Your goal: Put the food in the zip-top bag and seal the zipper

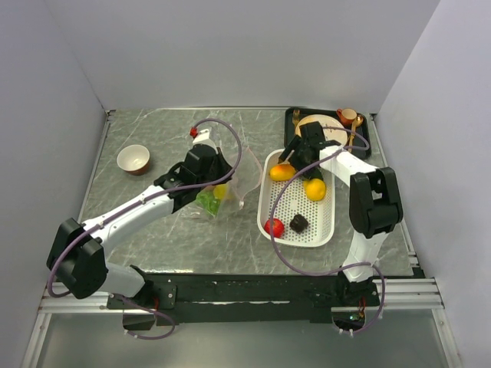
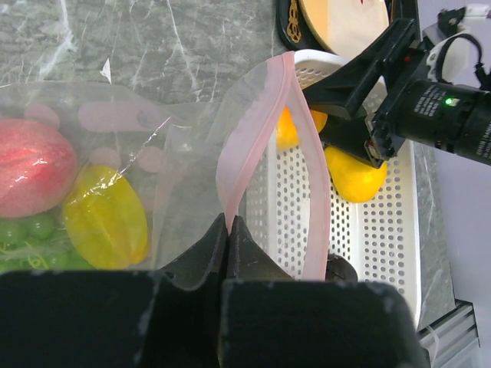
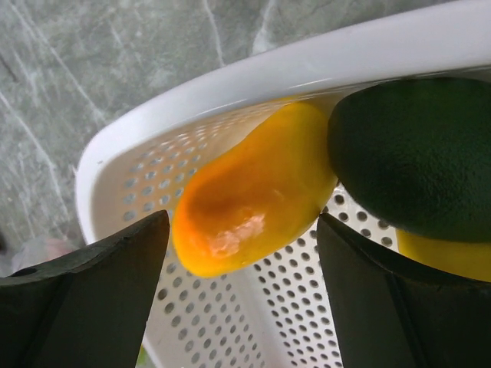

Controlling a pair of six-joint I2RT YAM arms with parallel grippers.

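My left gripper is shut on the pink-zippered rim of the clear bag point(image 2: 184, 153), which holds a red item point(image 2: 31, 169), a yellow one point(image 2: 103, 215) and green grapes point(image 2: 34, 241). My right gripper stands open over an orange mango-like food point(image 3: 249, 192) in the white perforated basket point(image 1: 299, 242). Beside it in the right wrist view lie a dark green avocado-like food point(image 3: 410, 153) and another yellow food point(image 3: 441, 253). A tomato point(image 1: 274, 228) and a dark item point(image 1: 299, 223) lie lower in the basket.
A black tray point(image 1: 290, 134) with a plate, cup and utensils stands at the back right. A bowl point(image 1: 133, 159) sits at the left. The marble table is clear at front left.
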